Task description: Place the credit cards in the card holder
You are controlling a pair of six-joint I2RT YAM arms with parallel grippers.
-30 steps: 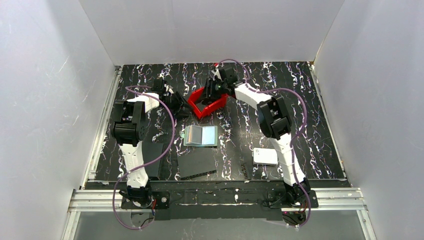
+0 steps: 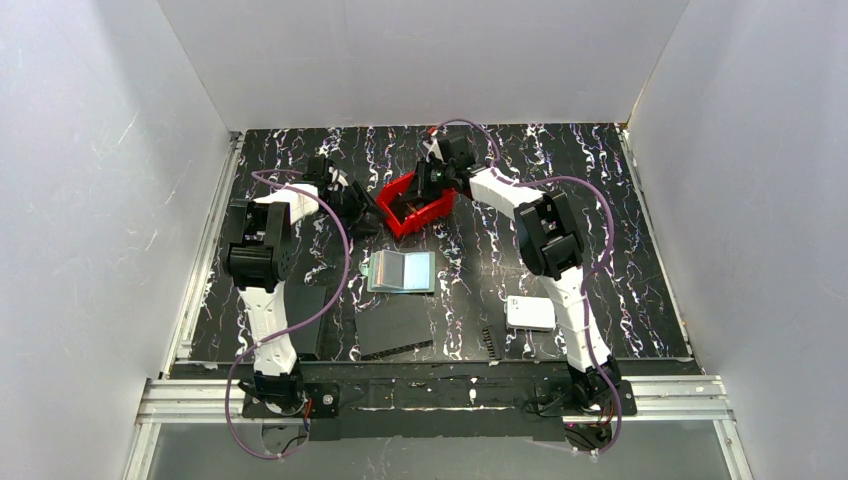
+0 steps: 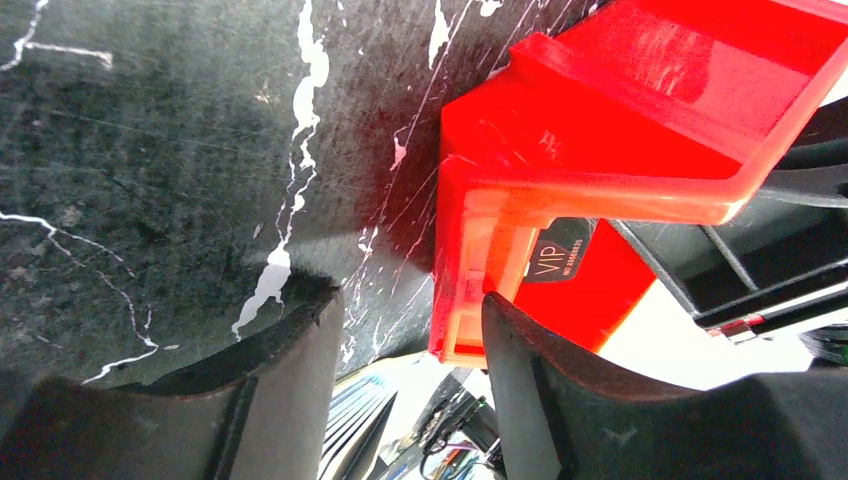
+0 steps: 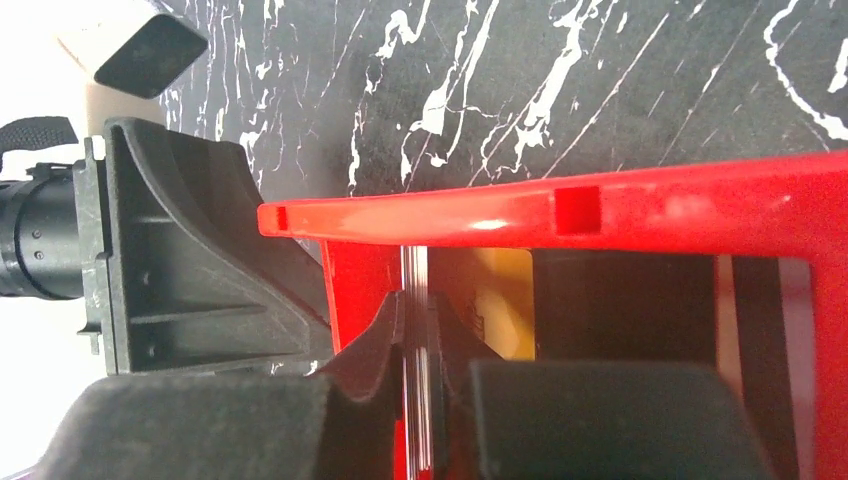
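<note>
A red box (image 2: 435, 212) holds the cards at the back middle of the table. My right gripper reaches down into it, shut on a few thin cards (image 4: 414, 265) standing on edge close to one end wall. Beside them in the right wrist view leans a yellow card (image 4: 512, 300). Through the box's opening in the left wrist view, a black VIP card (image 3: 560, 250) shows. My left gripper is open by the box's corner, its fingers apart with no card between them. The card holder (image 2: 401, 271) lies spread open in front of the box, showing clear sleeves.
A dark flat panel (image 2: 393, 325) lies in front of the holder, and another lies by the left arm's base. At the right front are a white box (image 2: 530, 313) and a small black strip (image 2: 490, 342). Bare table stretches right of the holder.
The right gripper has shifted slightly inside the red box. The left arm, the box and the card holder look unmoved.
</note>
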